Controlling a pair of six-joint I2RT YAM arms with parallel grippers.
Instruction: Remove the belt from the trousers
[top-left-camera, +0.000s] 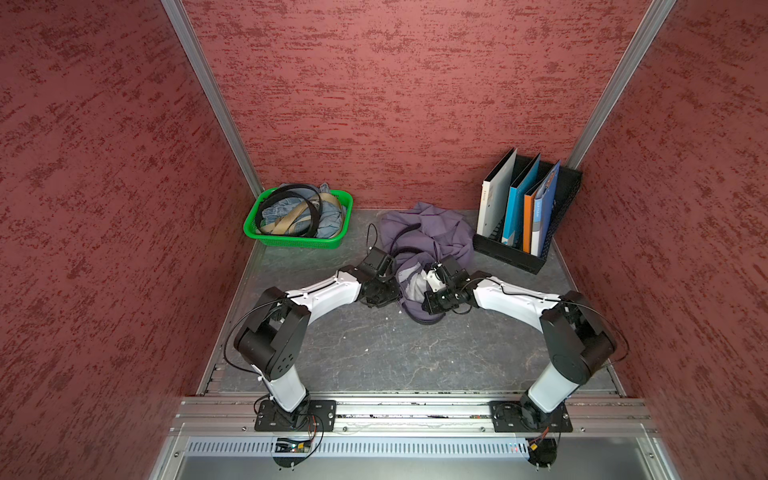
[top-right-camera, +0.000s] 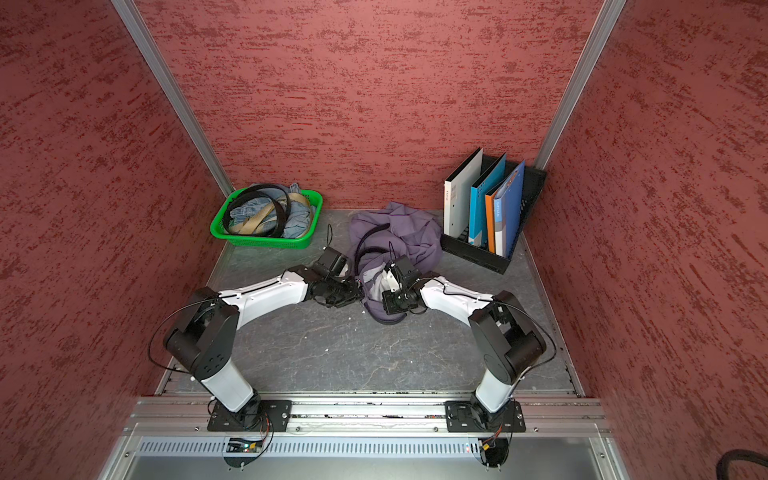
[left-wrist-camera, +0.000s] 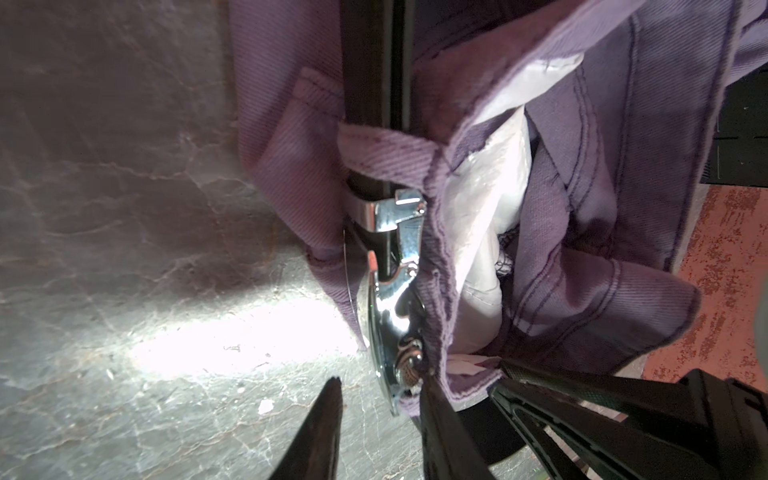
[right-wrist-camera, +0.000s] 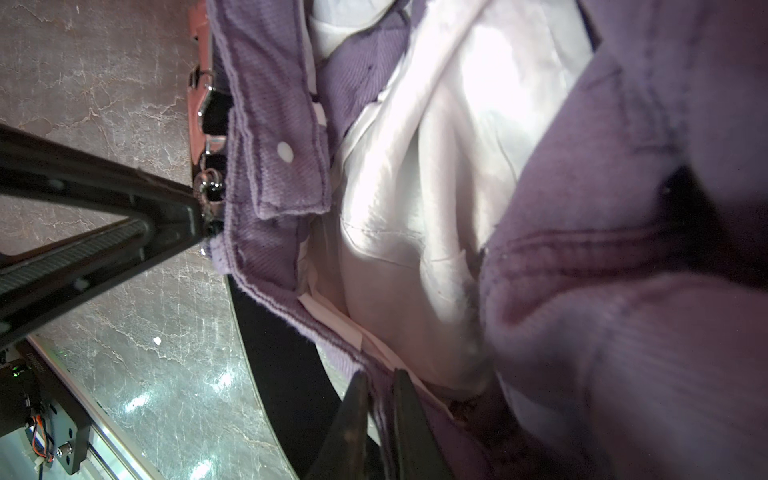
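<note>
The purple trousers (top-left-camera: 432, 228) lie crumpled mid-table, their white lining (right-wrist-camera: 448, 200) showing. A dark belt (left-wrist-camera: 368, 72) runs through a loop (left-wrist-camera: 388, 152) at the waist. In the left wrist view its silver buckle (left-wrist-camera: 396, 300) stands beside the waistband edge. My left gripper is at the buckle's lower end, open around it, its fingers (left-wrist-camera: 324, 424) either side. In the right wrist view the waistband (right-wrist-camera: 320, 324) passes between the close-set fingers of my right gripper; whether they press on it cannot be told. The belt (right-wrist-camera: 276, 360) curves outside the waistband there.
At the back left a green basket (top-left-camera: 300, 243) holds jeans and belts. A black rack (top-left-camera: 512, 254) with several binders stands at the back right. The grey table (top-left-camera: 376, 352) is clear in front of the trousers.
</note>
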